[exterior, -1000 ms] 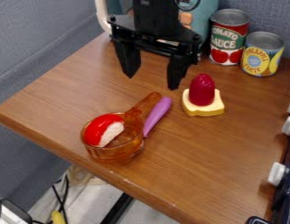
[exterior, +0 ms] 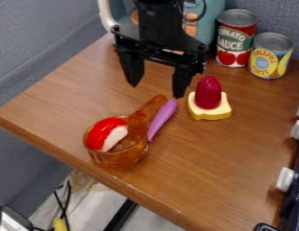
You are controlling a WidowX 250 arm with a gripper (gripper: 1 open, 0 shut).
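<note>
My black gripper (exterior: 155, 81) hangs open over the middle of the wooden table, with nothing between its fingers. Below it an amber pan (exterior: 117, 155) holds a red and white object (exterior: 108, 130), its handle pointing up and right. A purple utensil (exterior: 163, 117) lies beside the handle. To the right, a dark red oval object (exterior: 209, 92) rests on a pale yellow block (exterior: 213, 112).
A tomato sauce can (exterior: 234, 41), a yellow can (exterior: 270, 56) and a teal object (exterior: 202, 23) stand at the back. A dark appliance (exterior: 288, 198) lines the right edge. The table's far left corner is clear.
My gripper has moved slightly left and down in the view over the last second. The objects on the table have not visibly moved.
</note>
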